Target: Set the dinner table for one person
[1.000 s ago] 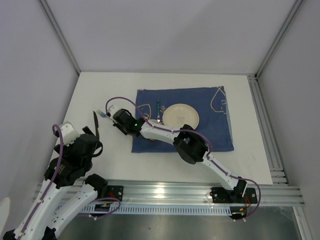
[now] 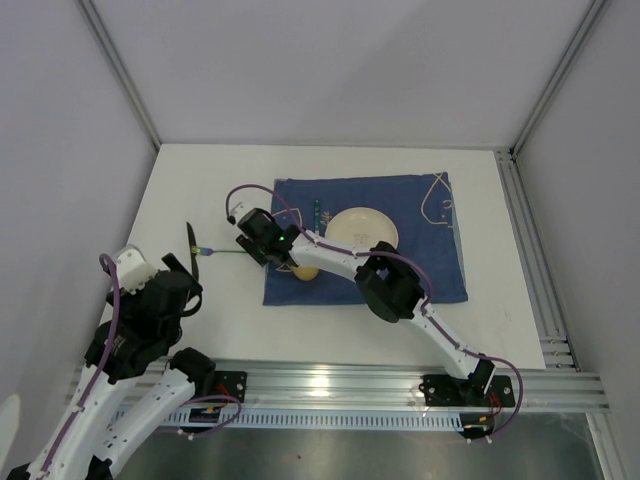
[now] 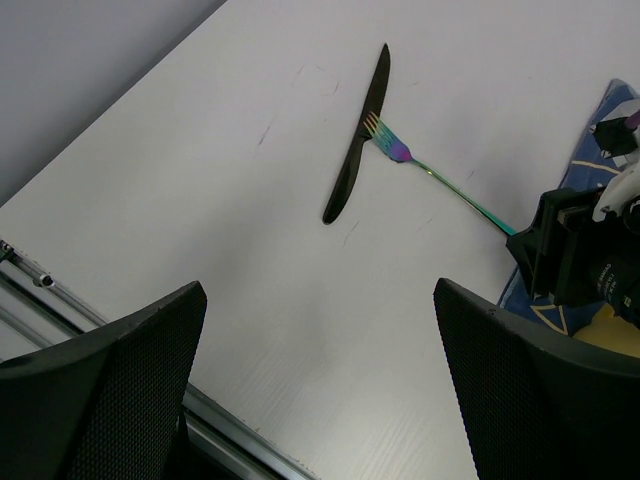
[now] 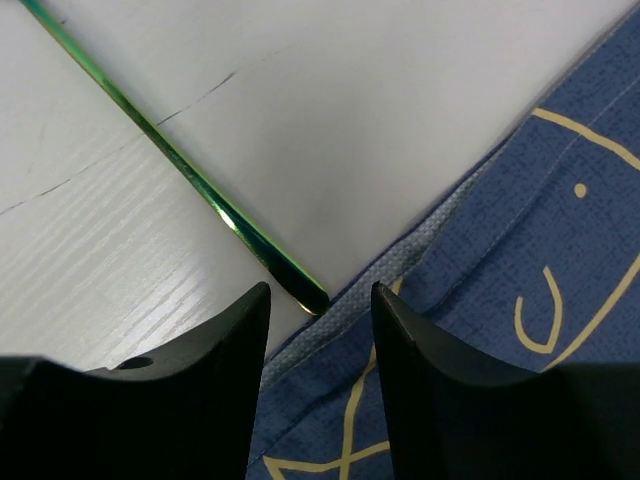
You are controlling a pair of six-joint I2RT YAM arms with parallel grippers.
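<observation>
A dark knife (image 3: 352, 160) lies on the white table left of the blue cloth (image 2: 395, 190). A rainbow fork (image 3: 398, 152) lies with its tines at the knife; its green handle end (image 4: 280, 265) reaches the cloth's edge. My right gripper is open around that handle end, low over it. My left gripper hangs open over the left table, nothing between its fingers. On the cloth are a cream plate (image 2: 362, 225), an upright-lying green utensil (image 2: 317, 212) and a yellow object (image 2: 305, 273), partly hidden by the right arm.
The table (image 2: 220, 180) is clear at the back left and along the right side. Walls and metal rails border it. My right arm stretches across the cloth.
My right gripper has moved slightly right along the fork toward the cloth's edge, and more of the fork shows in the top view. The left arm is nearly still.
</observation>
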